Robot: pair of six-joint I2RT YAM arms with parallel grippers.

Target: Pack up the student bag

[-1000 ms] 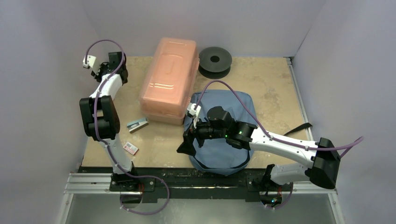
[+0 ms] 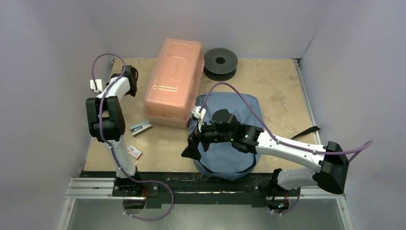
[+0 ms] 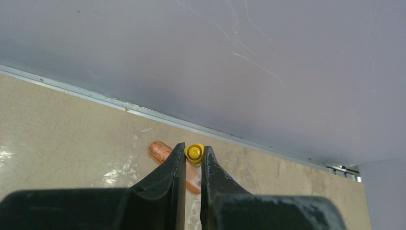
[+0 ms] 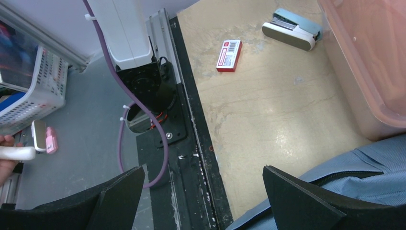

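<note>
In the left wrist view my left gripper is shut on a small yellow round-ended item [image 3: 195, 153], seen end-on, so its length is hidden. Beneath it a copper-orange elongated thing [image 3: 159, 150] shows on the table, partly covered by the fingers. From the top, the left arm reaches over the far left of the table. My right gripper stands open and empty above the left side of the blue bag [image 2: 225, 165]. A blue-white stapler [image 2: 140, 128] and a small red-white box [image 2: 134, 152] lie on the table at the left.
A big translucent orange bin [image 2: 173, 79] stands between the left arm and the bag. Behind the bag is a black spool [image 2: 220, 62]. A black strap [image 2: 306, 132] lies at the right edge. Clear table surface shows at the far right.
My left arm's gripper end has drawn back from the far left corner, toward the front and slightly right. The right arm, bag, stapler and small box have stayed put.
</note>
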